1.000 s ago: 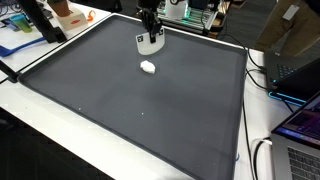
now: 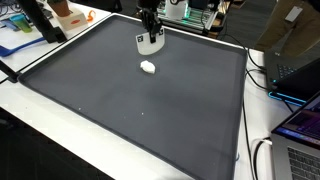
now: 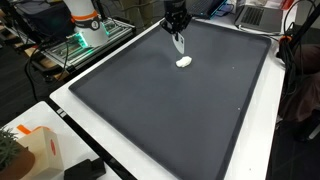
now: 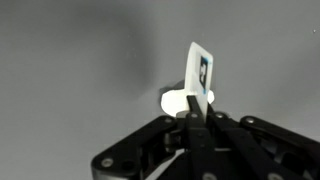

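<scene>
My gripper (image 2: 149,32) is at the far side of the grey board, shut on a thin white piece (image 2: 151,44) that hangs below its fingers. Broad in exterior view 1, this piece looks narrow in exterior view 2, and the wrist view shows a blue and dark marking on the white piece (image 4: 201,70). A small rounded white object (image 2: 148,67) lies on the board, on the near side of the held piece in exterior view 1. From the wrist camera, the held piece partly covers the white object (image 4: 174,101). What exactly either one is, I cannot tell.
Most of the grey board (image 2: 130,110) is bare, with a white table border around it. A laptop (image 2: 297,150) and cables lie along the right side in exterior view 1. A potted plant (image 3: 12,155) stands at the lower left in exterior view 2.
</scene>
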